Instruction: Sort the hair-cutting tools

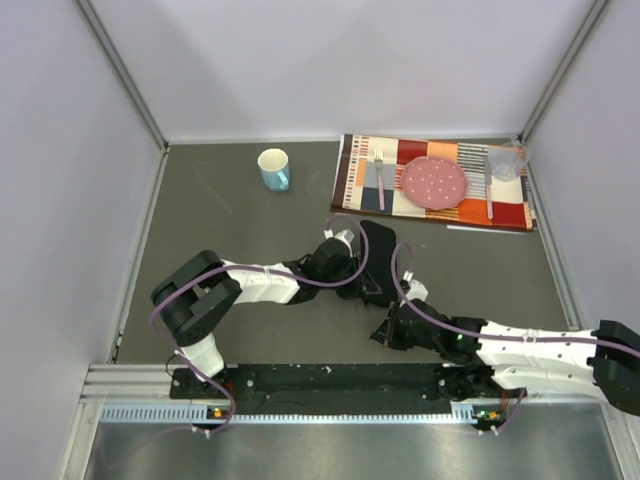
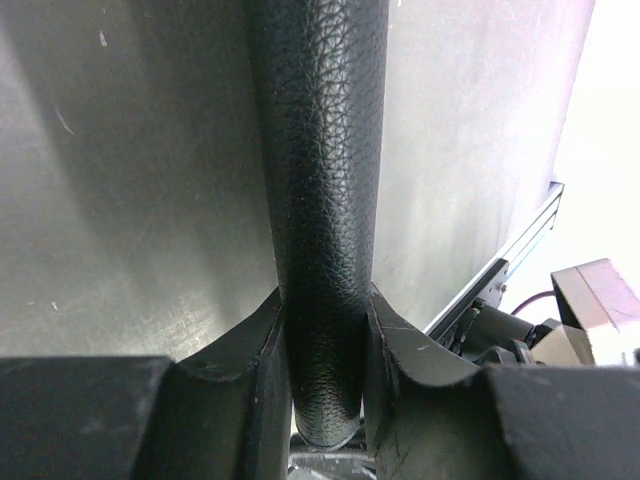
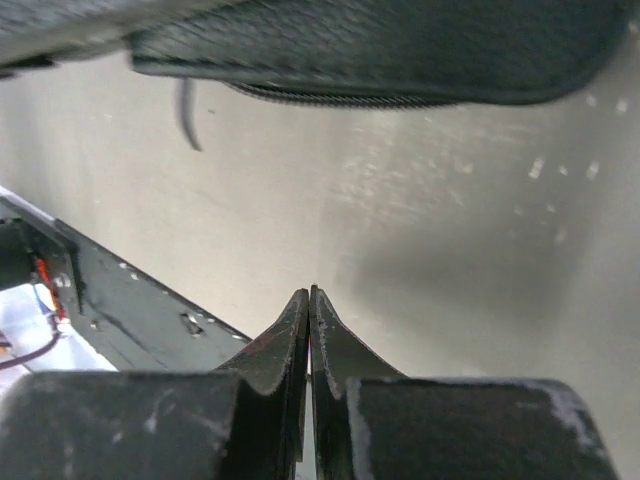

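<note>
A black leather case with a rounded end is held up above the middle of the table. In the left wrist view the case runs lengthwise between the two fingers, and my left gripper is shut on it near one end. Along its edge a closed-looking zipper shows in the right wrist view, a dark tab hanging by it. In front of the case and apart from it is my right gripper, its tips together with nothing between them. No hair cutting tools can be seen outside the case.
A blue mug stands at the back left. At the back right a patterned placemat carries a pink plate, a fork and a knife; a clear glass is at its corner. The table's left side is otherwise free.
</note>
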